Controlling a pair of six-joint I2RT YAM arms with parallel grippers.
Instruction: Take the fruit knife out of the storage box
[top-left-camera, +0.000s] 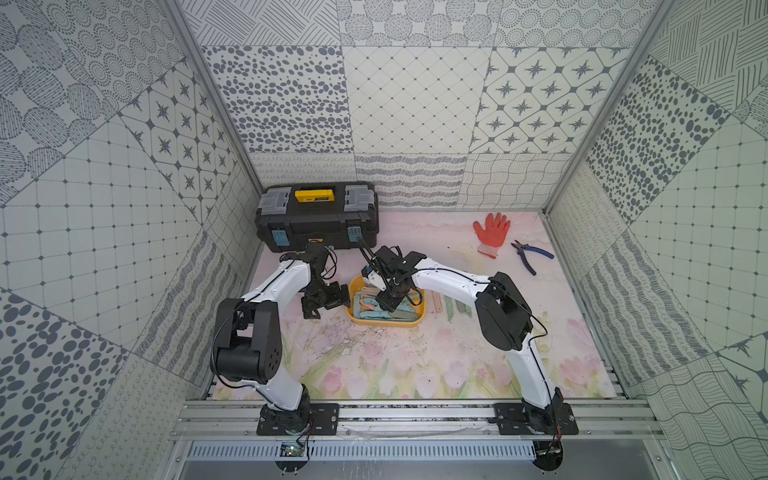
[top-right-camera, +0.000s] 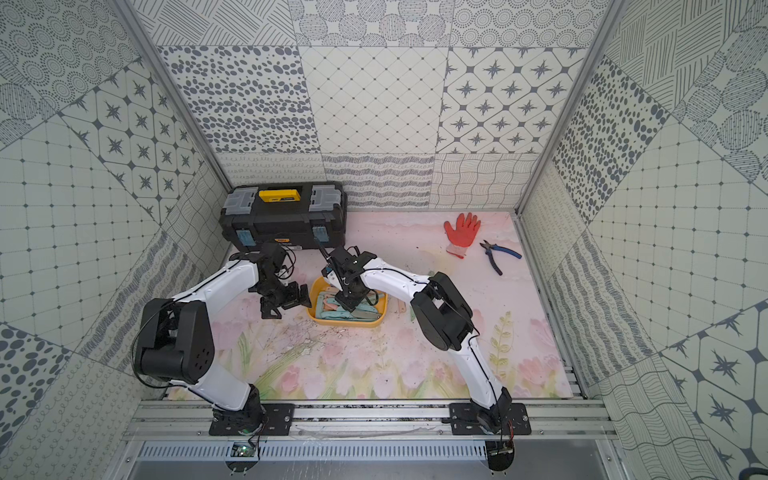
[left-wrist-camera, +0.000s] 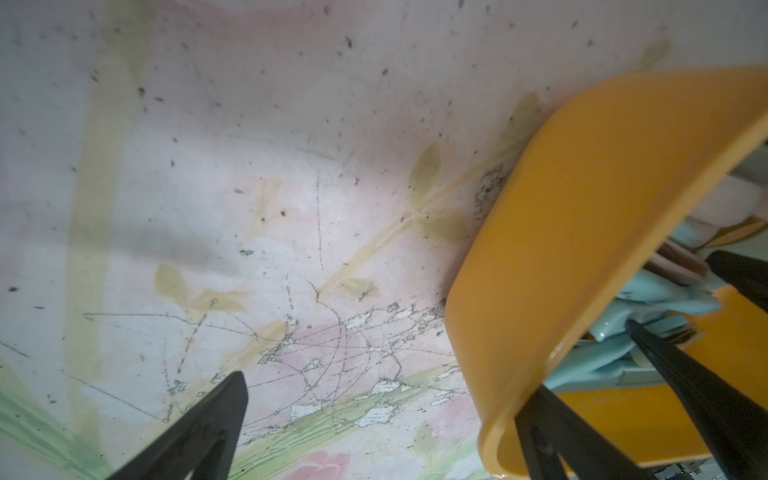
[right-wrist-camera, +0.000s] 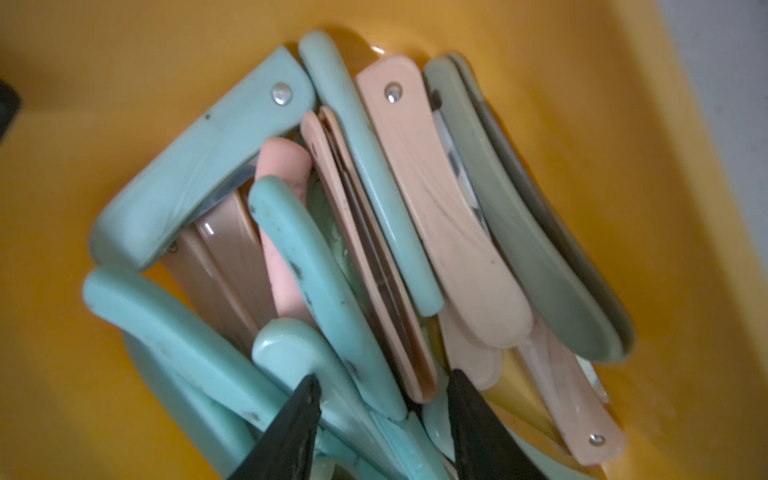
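An orange storage box (top-left-camera: 384, 323) holds a pile of folding fruit knives in light blue (right-wrist-camera: 328, 296), pink (right-wrist-camera: 440, 208) and grey-green (right-wrist-camera: 520, 208). My right gripper is down over the box, its fingers part open among the pile, around the lower ends of a blue knife and its neighbours; I cannot tell that it grips any. My left gripper stands open at the box's left end, the yellow wall beside its right finger.
A black toolbox (top-left-camera: 316, 216) stands at the back left. A red glove (top-left-camera: 492, 232) and pliers (top-left-camera: 529, 254) lie at the back right. Several knives (top-left-camera: 449, 304) lie right of the box. The front table is clear.
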